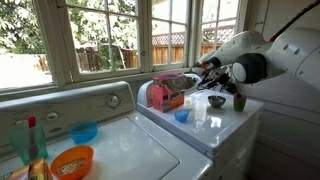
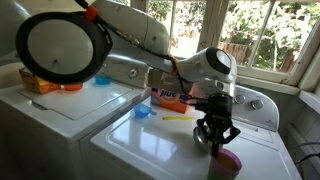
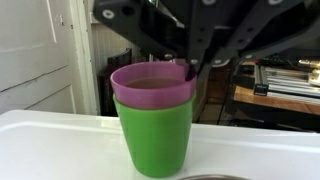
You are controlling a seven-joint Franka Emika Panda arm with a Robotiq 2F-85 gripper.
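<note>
A pink cup (image 3: 155,90) sits nested inside a green cup (image 3: 155,138) in the wrist view, upright on the white appliance top. My gripper is shut, with its fingertips at the pink cup's near right rim; whether the thin rim lies between them is hard to tell. In exterior view 2 the pink cup (image 2: 226,163) is below and right of the arm's end, partly behind it. The green cup (image 1: 239,103) shows small at the right in exterior view 1.
A metal bowl (image 1: 216,101) stands beside the cups. Farther left are a blue bowl (image 1: 181,115) and a red box (image 1: 168,92). On the other machine sit an orange bowl (image 1: 72,163) and another blue bowl (image 1: 83,132). The white top between is mostly clear.
</note>
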